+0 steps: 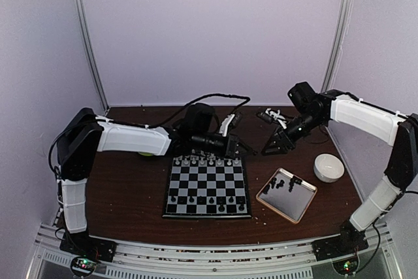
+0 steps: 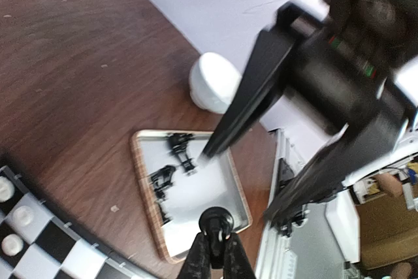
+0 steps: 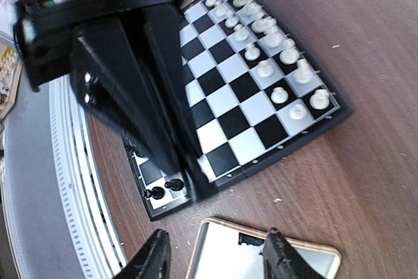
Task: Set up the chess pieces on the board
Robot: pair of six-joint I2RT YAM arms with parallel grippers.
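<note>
A black chess piece [image 2: 215, 221] is gripped in my left gripper, its rounded end toward the camera in the left wrist view. Facing it, my right gripper is open and empty, its fingers [image 3: 153, 257] well apart. From the top, the left gripper [image 1: 252, 151] lies just left of the right gripper [image 1: 266, 151], both beyond the tray. The chessboard [image 1: 205, 184] has white pieces [image 3: 264, 68] along its far side and black pieces [image 1: 221, 208] along the near side. More black pieces [image 1: 291, 185] lie in the silver tray [image 1: 297, 202] to its right.
A white bowl [image 1: 328, 168] stands right of the tray. Something green [image 1: 146, 154] shows partly behind the left arm. Bare table [image 1: 130, 194] lies left of the board, and a narrow clear strip separates board and tray.
</note>
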